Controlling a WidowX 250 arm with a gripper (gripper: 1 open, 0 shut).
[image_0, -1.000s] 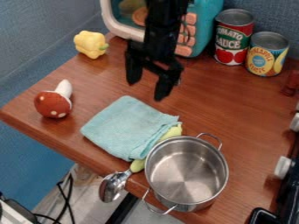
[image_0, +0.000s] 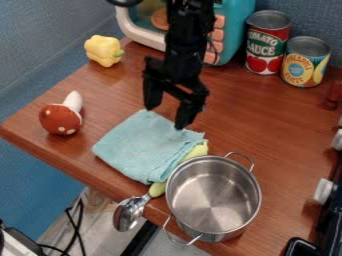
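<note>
My black gripper (image_0: 171, 100) hangs over the middle of the wooden table with its fingers spread open and nothing visible between them. Just below it lies a folded light-blue cloth (image_0: 140, 148), with a yellow object (image_0: 197, 151) partly showing from under its right edge. A steel pot (image_0: 214, 205) stands at the front right, and a metal utensil (image_0: 128, 210) lies at its left by the table edge. A red and white toy (image_0: 60, 118) sits at the left.
A yellow toy (image_0: 104, 49), tomato sauce can (image_0: 266, 45), second can (image_0: 306, 62) and teal toy appliance (image_0: 229, 25) stand at the back. A black appliance (image_0: 325, 215) lines the right edge. The table (image_0: 267, 120) is clear right of centre.
My gripper has moved down towards the blue cloth over the last second. The objects on the table look unchanged.
</note>
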